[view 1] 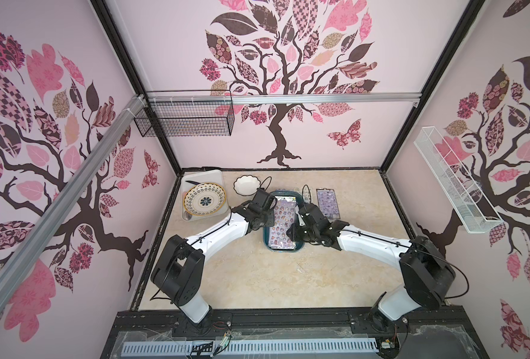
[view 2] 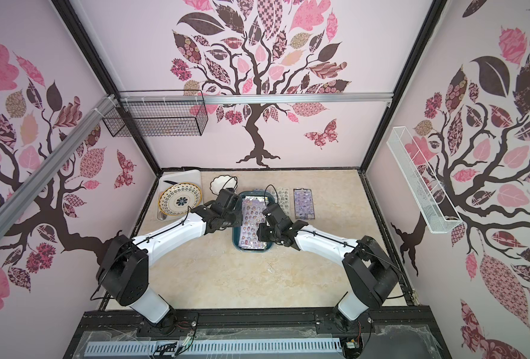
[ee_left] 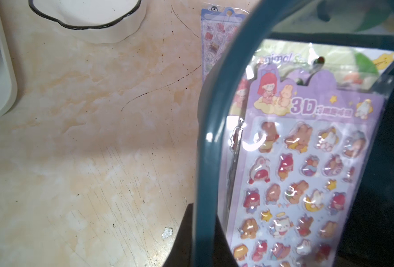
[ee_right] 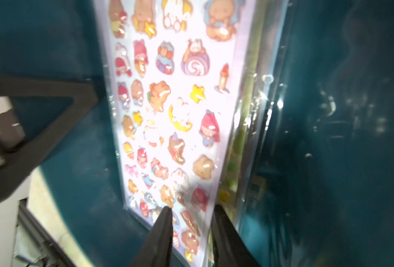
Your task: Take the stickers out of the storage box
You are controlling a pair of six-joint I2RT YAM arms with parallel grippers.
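A teal storage box (view 1: pixel 281 250) holds several 3D sticker sheets (view 1: pixel 283 221). In the left wrist view the box's rim (ee_left: pixel 218 133) runs down between the fingertips of my left gripper, which is shut on it at the box's left side. My right gripper is inside the box at the edge of the top purple sheet (ee_right: pixel 174 106), its fingers part open, with that edge between them; whether they touch it cannot be told.
More sticker sheets (view 2: pixel 304 203) lie on the table right behind the box. A white scalloped dish (view 1: pixel 247 184) and a tray with a patterned plate (view 1: pixel 205 199) stand at the left. The front table is clear.
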